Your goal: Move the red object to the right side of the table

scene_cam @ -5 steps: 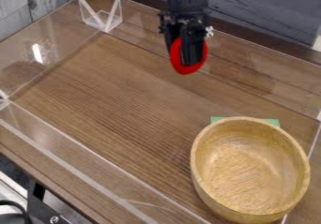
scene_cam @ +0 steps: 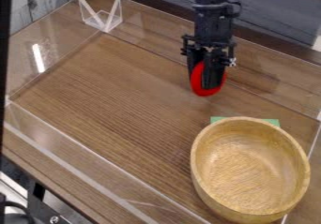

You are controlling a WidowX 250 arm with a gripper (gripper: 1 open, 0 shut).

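Observation:
The red object (scene_cam: 197, 83), rounded and partly covered by dark fingers, is at the right of the back half of the table. My black gripper (scene_cam: 207, 68) comes down from the top of the view and is shut on it. Whether the object touches the wood or hangs just above it, I cannot tell. Bare wooden table (scene_cam: 113, 92) spreads out to the left of the gripper.
A large yellow bowl (scene_cam: 197, 171) stands at the front right, with a green item (scene_cam: 271, 122) partly under its back edge. At the back left is a clear plastic stand (scene_cam: 100, 16) with whitish edges. The table's middle and left are clear.
Still held, the red object has moved right and lower in the view, along with the gripper. The bowl, green item and stand have stayed in place.

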